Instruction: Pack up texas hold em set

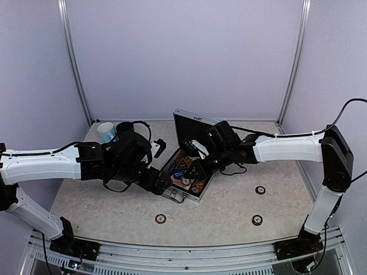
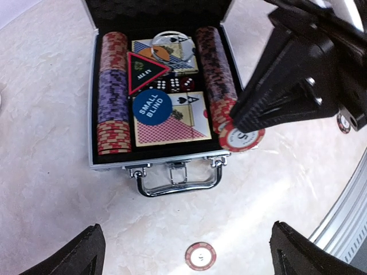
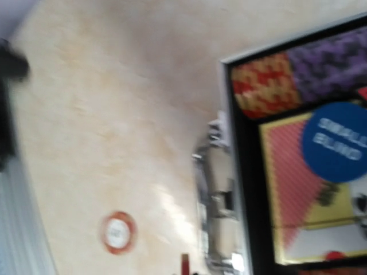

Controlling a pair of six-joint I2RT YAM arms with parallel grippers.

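Observation:
The open silver case [image 1: 198, 197] holds rows of chips [image 2: 112, 86], two card decks [image 2: 172, 129], a blue Small Blind disc [image 2: 152, 107], a red-edged All In triangle [image 2: 143, 71] and dice [image 2: 175, 85]. My right gripper is shut on a red chip at the case's front right corner; the chip's thin edge also shows at the bottom of the right wrist view. To the left of the case, my left gripper [image 1: 162, 164] is open and empty. A loose red chip [image 1: 161, 219] lies on the table in front.
Two dark chips lie to the right on the table, a nearer one [image 1: 257, 220] and a farther one [image 1: 260, 190]. A light blue cup [image 1: 106, 132] and a black cup [image 1: 124, 127] stand at the back left. The front of the table is mostly clear.

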